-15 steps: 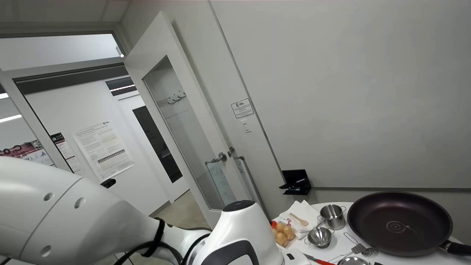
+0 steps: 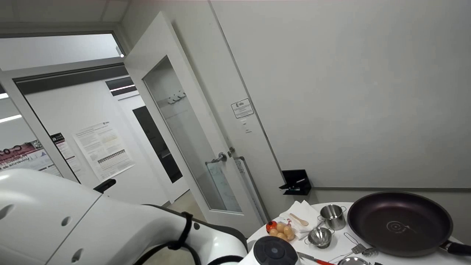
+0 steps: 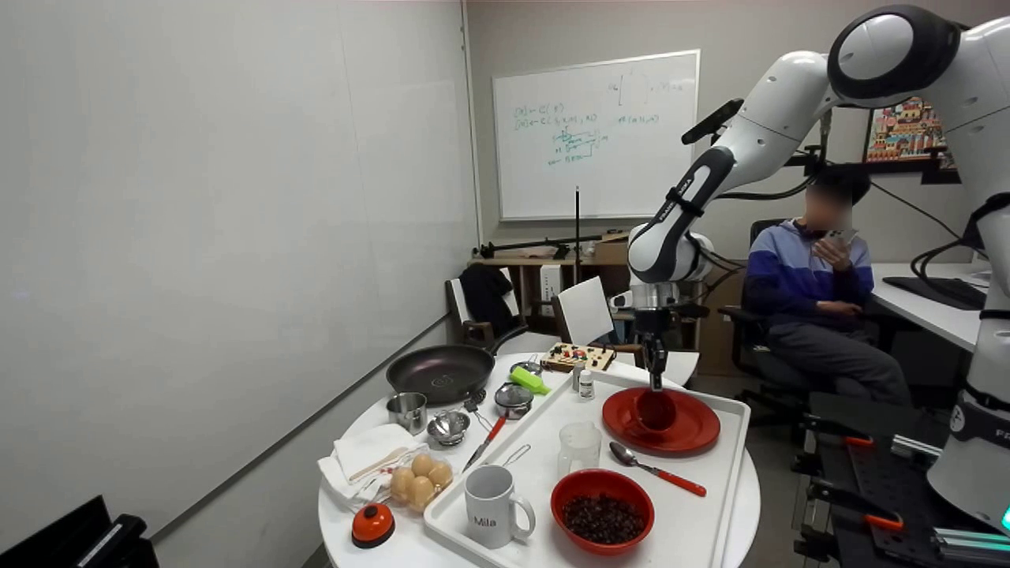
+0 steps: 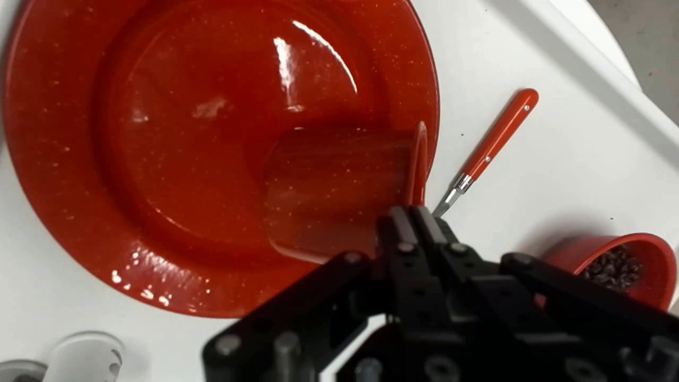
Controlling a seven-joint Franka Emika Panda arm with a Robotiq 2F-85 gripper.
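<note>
A red cup [image 4: 344,191] is tilted on its side over the red plate [image 4: 210,280], its rim toward my gripper. The fingers are shut on the cup's rim, seen at the lower middle of the wrist view. From across the table, the gripper [image 3: 655,383] points straight down, with the cup [image 3: 655,411] hanging at or just above the plate [image 3: 696,431]. Whether the cup touches the plate cannot be told. In the first exterior view the gripper is out of sight.
A spoon with a red handle [image 3: 677,480], a red bowl of dark beans [image 3: 592,481], a clear glass [image 3: 579,446] and a Mila mug [image 3: 489,506] share the white tray [image 3: 734,445]. Small bottles [image 3: 586,384] stand behind the plate. A large pan [image 3: 445,372] lies beyond the tray.
In the first exterior view the arm has shifted and its wrist sits lower and farther right. The orange-red bell beside the eggs shows more fully now. The table items have not moved.
</note>
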